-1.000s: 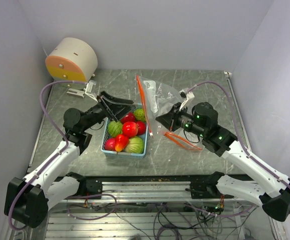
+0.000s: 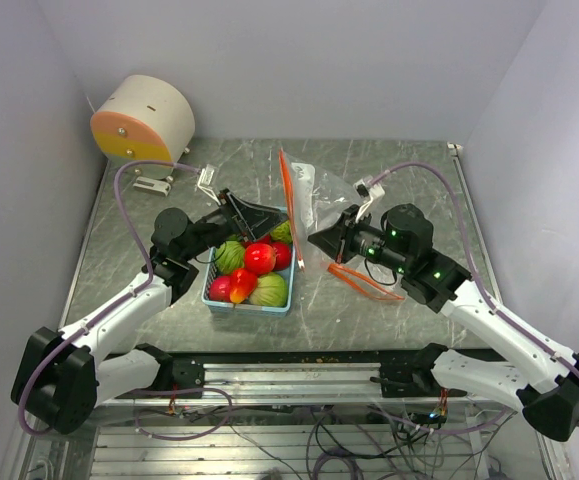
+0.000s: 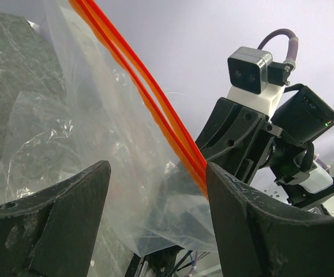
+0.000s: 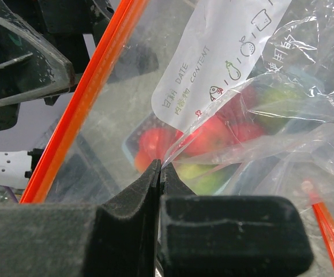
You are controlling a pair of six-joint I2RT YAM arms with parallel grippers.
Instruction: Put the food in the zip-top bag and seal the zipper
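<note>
A clear zip bag (image 2: 314, 195) with orange zipper and white label (image 4: 213, 57) hangs mid-table from my right gripper (image 2: 324, 240), shut on its thin film. My left gripper (image 2: 279, 215) is part open beside the orange zipper (image 3: 155, 104), the bag's edge lying between its fingers in the left wrist view, apparently not clamped. A blue basket (image 2: 208, 292) below holds the food: red fruits (image 2: 260, 258), an orange-red pepper (image 2: 239, 286) and several green round items (image 2: 269, 290), blurred through the bag in the right wrist view.
More orange zipper strip (image 2: 364, 282) lies on the table at right. A white cylinder with an orange end (image 2: 144, 115) stands at back left. Bare table (image 2: 129, 240) shows at left and back.
My left gripper has moved right and forward toward the bag's zipper edge since a second ago. The bag's top has shifted slightly right. The right arm is nearly still.
</note>
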